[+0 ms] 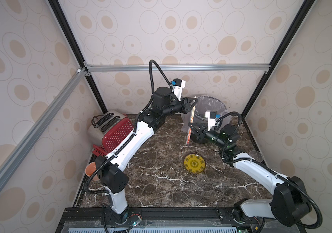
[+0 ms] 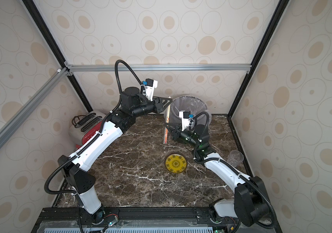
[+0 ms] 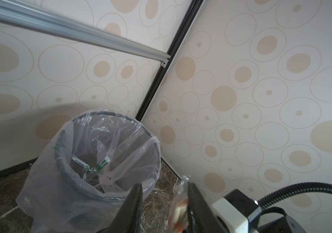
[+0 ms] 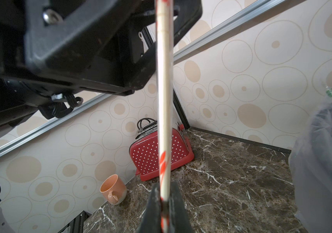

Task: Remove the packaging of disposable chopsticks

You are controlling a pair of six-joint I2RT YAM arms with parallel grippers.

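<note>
A long wrapped pair of chopsticks (image 1: 191,122) (image 2: 167,116) (image 4: 164,97) stands nearly upright, its plastic sleeve marked orange and red. My right gripper (image 1: 193,128) (image 2: 168,127) is shut on it in its lower half. My left gripper (image 1: 192,101) (image 2: 167,101) is at the top end, where the tip of the packet shows between or beside its part-open fingers, blurred in the left wrist view; whether it touches the packet I cannot tell.
A lined bin (image 3: 107,155) with scraps inside stands behind the grippers. A yellow plate (image 1: 194,163) lies on the marble table (image 1: 154,182). A red toaster (image 4: 146,155) and orange mug (image 4: 113,188) are at the left, a clear glass (image 2: 235,158) at the right.
</note>
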